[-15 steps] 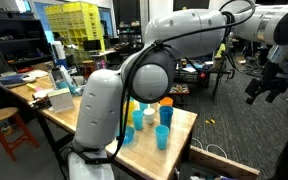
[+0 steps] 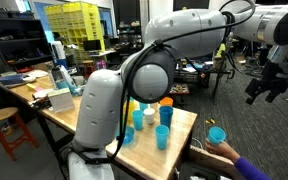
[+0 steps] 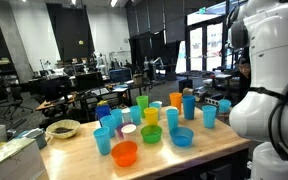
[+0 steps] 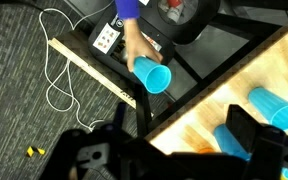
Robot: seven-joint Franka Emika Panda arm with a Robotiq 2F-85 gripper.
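A person's hand (image 4: 139,42) in a purple sleeve holds out a light blue cup (image 4: 153,77) past the table's edge, its open mouth turned toward the wrist camera. In exterior view 1 the same cup (image 2: 216,135) is at the lower right, above the floor. My gripper stands open over the area by the table edge, with nothing between its fingers; the cup is apart from it, further up in the wrist view. The gripper is at the right in exterior view 1.
Several coloured cups and bowls stand on the wooden table, among them an orange bowl (image 3: 125,153), a green bowl (image 3: 152,134) and a blue cup (image 3: 189,107). A white cable (image 4: 69,80) lies on the grey floor beside a dark frame.
The hand with the light blue cup has come into exterior view 1 from the lower right and risen toward the table. The visible part of my arm looks unmoved.
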